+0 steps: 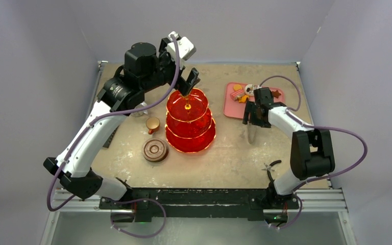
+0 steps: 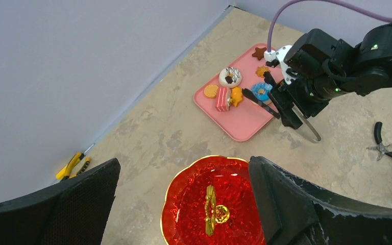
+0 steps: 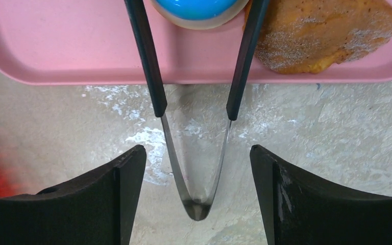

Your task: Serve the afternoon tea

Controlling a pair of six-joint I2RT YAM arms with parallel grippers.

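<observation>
Black-tipped metal tongs reach over the near edge of the pink tray, their bend toward me. In the right wrist view my right gripper is open, with one finger on each side of the tongs and visible gaps to both. On the tray lie a white-iced donut, a blue donut, a layered cake slice and several biscuits. A red three-tier stand with gold rims stands mid-table, its tiers bare. Open and empty, my left gripper hovers by its top tier.
Left of the stand are a brown cup and a round brown lidded pot. Pliers lie near the front right. Yellow-handled tools lie by the far edge. The front middle of the table is clear.
</observation>
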